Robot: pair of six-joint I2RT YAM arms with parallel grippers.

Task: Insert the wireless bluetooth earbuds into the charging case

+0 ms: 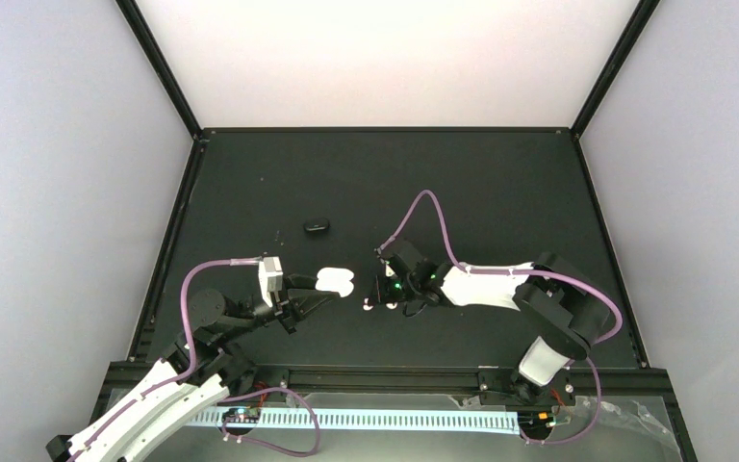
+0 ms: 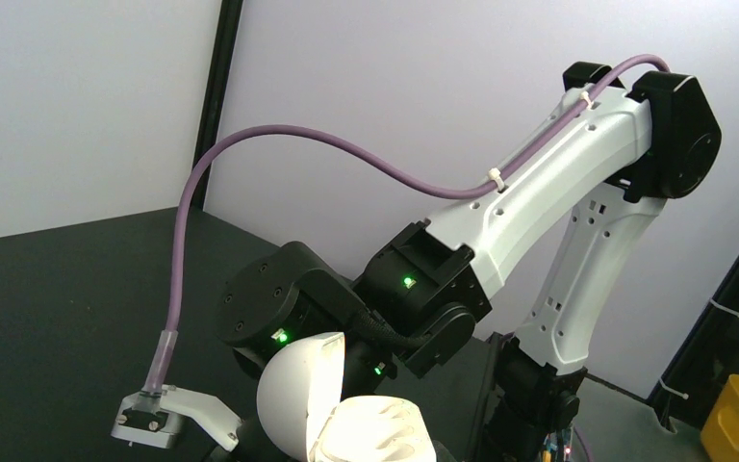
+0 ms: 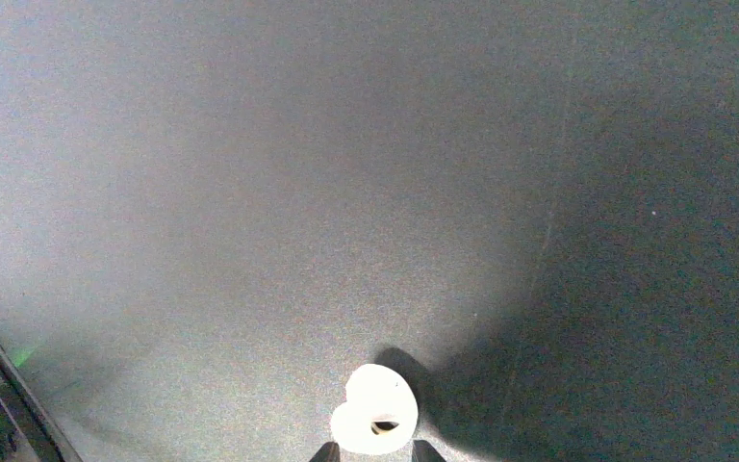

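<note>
The white charging case (image 1: 335, 282), lid open, is held up by my left gripper (image 1: 316, 289), which is shut on it; the left wrist view shows the case's lid (image 2: 291, 395) and interior (image 2: 373, 428). My right gripper hangs low at centre, part open, its fingertips at a white earbud (image 3: 383, 404) on the mat, just right of the case in the top view. A second small white piece shows beside it in the top view. Whether the fingertips touch the earbud I cannot tell.
A small black object (image 1: 317, 226) lies on the dark mat (image 1: 394, 164) behind the case. The back and sides of the mat are mostly clear. The mat's front rail is below both grippers.
</note>
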